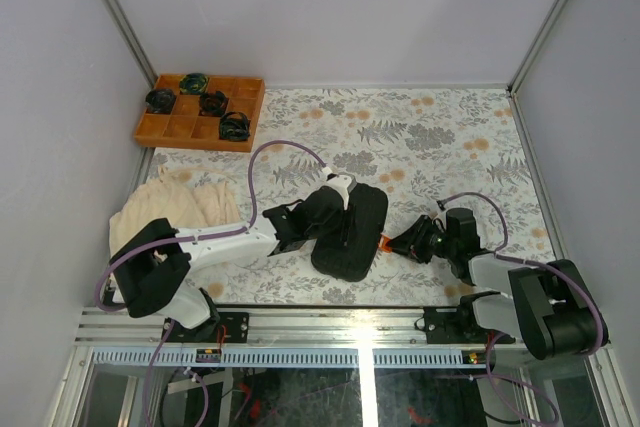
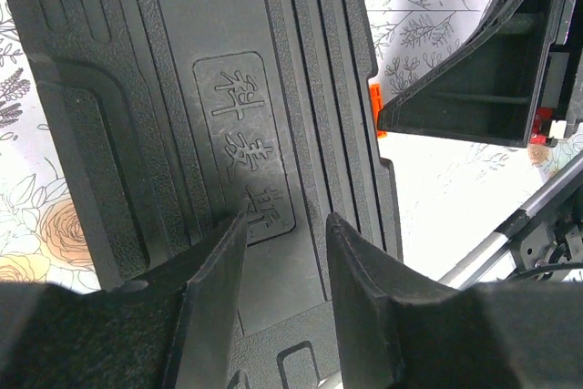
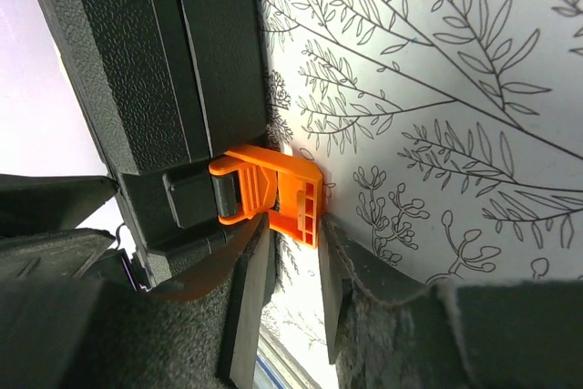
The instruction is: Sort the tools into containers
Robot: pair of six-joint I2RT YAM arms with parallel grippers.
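Note:
A black tool case lies closed on the patterned table, embossed characters showing on its lid in the left wrist view. My left gripper is down over that lid, its fingers somewhat apart; whether they grip any part of the case is hidden. On the case's right side an orange latch sticks out. At its outer edge is my right gripper, partly open, with the latch's lower corner close to and between its fingertips; contact is unclear.
A brown compartment box with several dark coiled items stands at the back left. Beige cloth lies near the left arm. Free table extends behind the case and to the back right.

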